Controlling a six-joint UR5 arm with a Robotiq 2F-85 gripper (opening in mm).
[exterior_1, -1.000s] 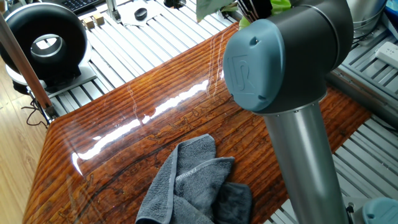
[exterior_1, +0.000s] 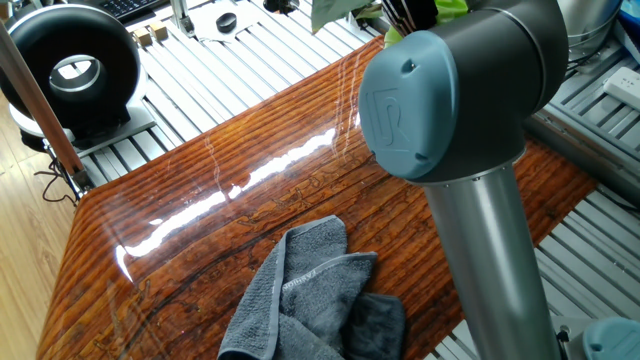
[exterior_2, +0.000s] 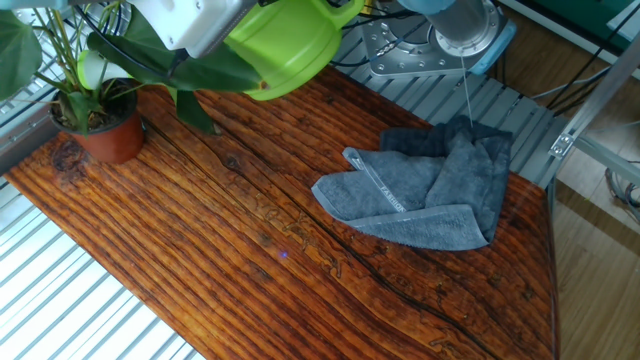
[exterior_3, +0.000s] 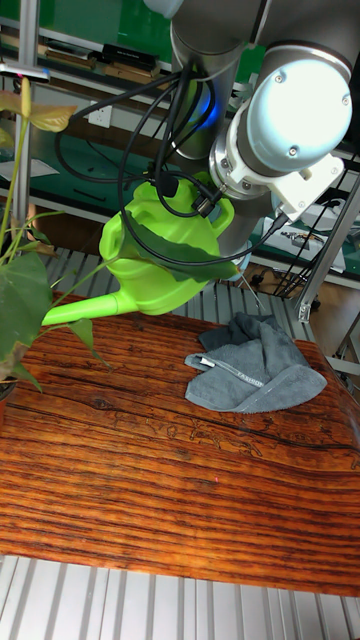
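Observation:
A bright green watering can (exterior_3: 160, 279) is up in the air at the arm's end, tipped so its spout (exterior_3: 91, 309) slopes down to the left towards the potted plant (exterior_3: 19, 309). In exterior view 2 the can (exterior_2: 290, 45) looms large at the top, above the tabletop. The wrist (exterior_3: 293, 112) with its white bracket (exterior_3: 304, 190) is beside the can's handle side. My fingers are hidden behind cables, a leaf and the can; the raised, tilted can shows that my gripper has hold of it. Only a sliver of green shows in exterior view 1.
A crumpled grey towel (exterior_2: 420, 190) lies on the wooden tabletop (exterior_2: 250, 260) near the arm's base (exterior_2: 410, 45). The plant's brown pot (exterior_2: 112, 138) stands at the opposite end. Loose black cables (exterior_3: 122, 171) loop around the wrist. Most of the tabletop is bare.

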